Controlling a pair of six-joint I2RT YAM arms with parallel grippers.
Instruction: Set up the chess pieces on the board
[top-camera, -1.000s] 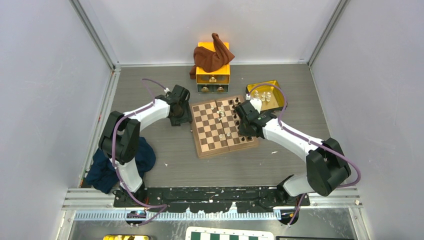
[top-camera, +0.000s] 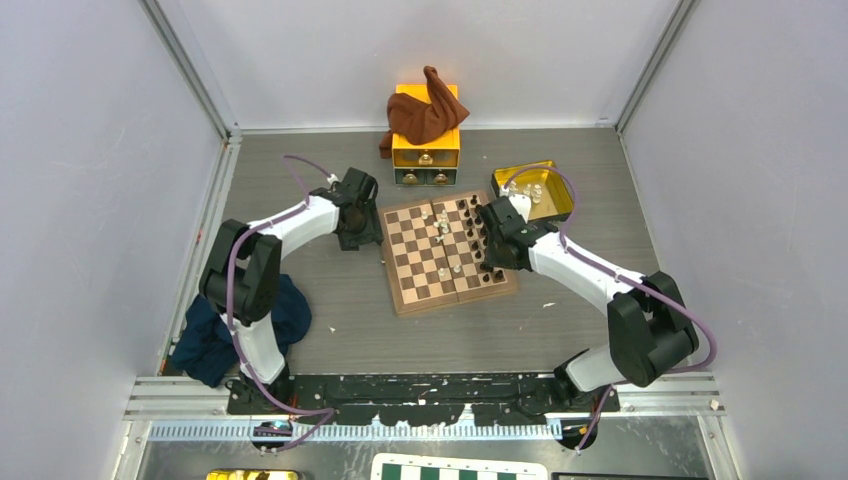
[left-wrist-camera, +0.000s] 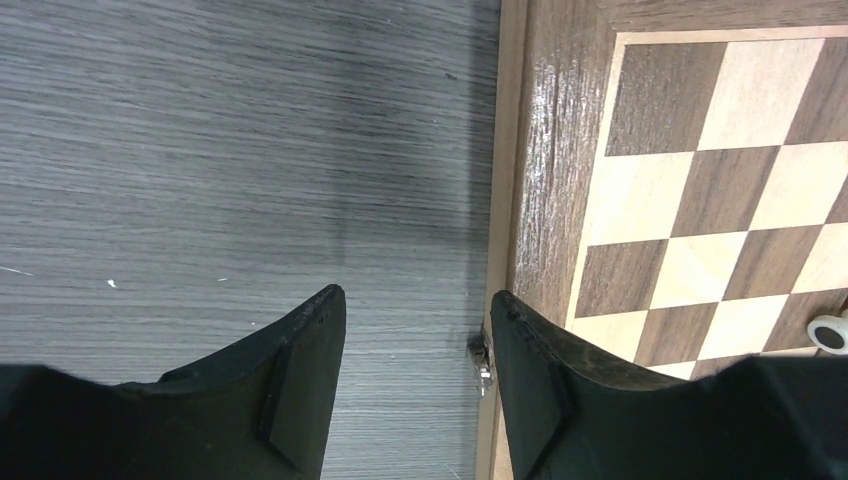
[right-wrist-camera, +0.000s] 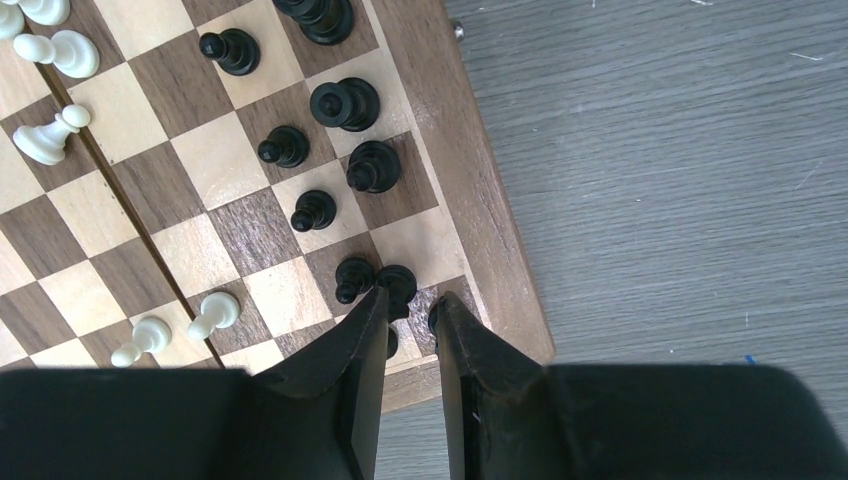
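Note:
The chessboard (top-camera: 415, 280) lies centred on the table. Black pieces (right-wrist-camera: 285, 147) stand along its right rows; several white pieces (right-wrist-camera: 220, 310) sit nearer the middle, some lying on their sides. My right gripper is low over the black pieces at the near right corner, fingers apart; whether a piece is between them is unclear. My left gripper hangs open at the board's left edge, over bare table and frame, nothing between its fingers.
A yellow tray (top-camera: 550, 200) with clear white pieces stands back right. A drawer box (top-camera: 426, 155) with brown cloth is at the back; dark blue cloth (top-camera: 200, 345) lies front left. The near table is otherwise clear.
My right gripper has shifted slightly right over the board. The left arm is nearly still, and the pieces in the top view look unchanged.

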